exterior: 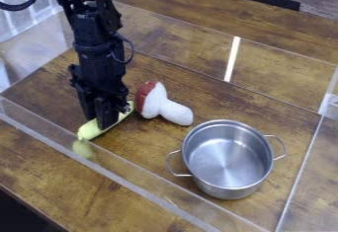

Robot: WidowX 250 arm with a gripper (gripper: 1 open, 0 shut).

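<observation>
My black gripper (101,108) points down at the left of the wooden table, right over a pale yellow-green elongated object (98,129) that lies slanted on the table. The fingertips are dark and partly hide the object's upper end, so I cannot tell whether they grip it. A red and white object (166,105), shaped like a mushroom, lies just to the right of the gripper. A steel pot (226,158) with two handles stands at the lower right.
The wooden table (264,78) is mostly clear behind the pot and toward the back. A clear edge or strip runs diagonally along the front left.
</observation>
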